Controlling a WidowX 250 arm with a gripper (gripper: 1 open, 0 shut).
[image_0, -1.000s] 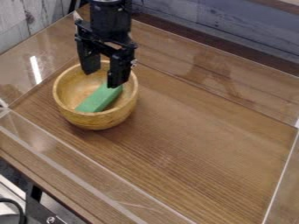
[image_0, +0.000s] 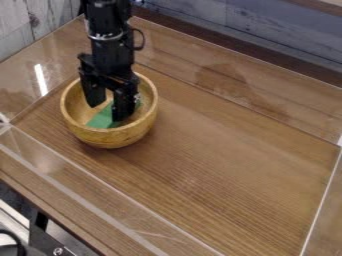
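A yellow bowl (image_0: 83, 128) rests on the wooden surface at the left, with a green object (image_0: 104, 118) lying inside it. The black arm comes from the top, and its open gripper (image_0: 110, 100) is down inside the bowl over the green object, partly hiding it. Whether the fingers touch the green object is not clear.
The wooden table (image_0: 234, 160) is clear to the right and in front of the bowl. Grey walls run along the back and left. A dark cable-like thing (image_0: 11, 245) is at the bottom left corner.
The arm has moved down and slightly left, bringing the gripper into the bowl over the green object, which is now more hidden.
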